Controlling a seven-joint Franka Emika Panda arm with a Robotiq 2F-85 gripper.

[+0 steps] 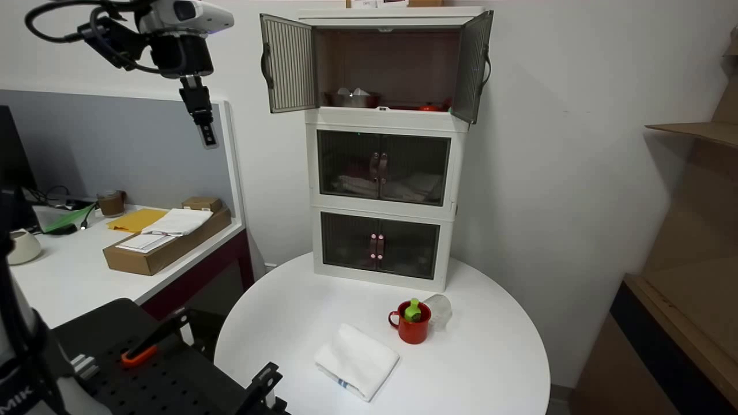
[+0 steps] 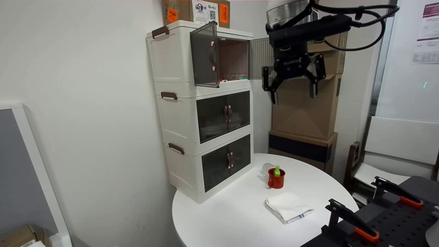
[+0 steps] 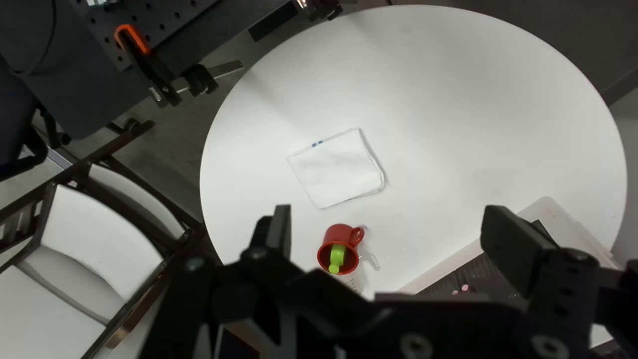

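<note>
High above the round table hangs my gripper (image 2: pixel 294 101), its fingers wide open and nothing between them. On the table stands a red mug (image 1: pixel 413 331) with a green object (image 3: pixel 336 258) inside it. A clear cup (image 1: pixel 439 311) lies on its side just behind the mug. Nearer the front rests a folded white cloth (image 1: pixel 357 361) with a small blue stripe, apart from the mug. Behind them rises a white three-tier cabinet (image 2: pixel 179 127). Both doors of its top tier are swung open, showing a bowl (image 1: pixel 353 100) and a small red-orange item (image 1: pixel 430 107); the lower tiers' doors are closed.
The round table (image 3: pixel 478 119) has wide bare areas around the cloth. A dark perforated bench with clamps (image 2: pixel 368 230) borders it. To one side is a white desk (image 1: pixel 62 290) bearing boxes and papers. Cardboard boxes (image 2: pixel 304 111) stand beyond the table.
</note>
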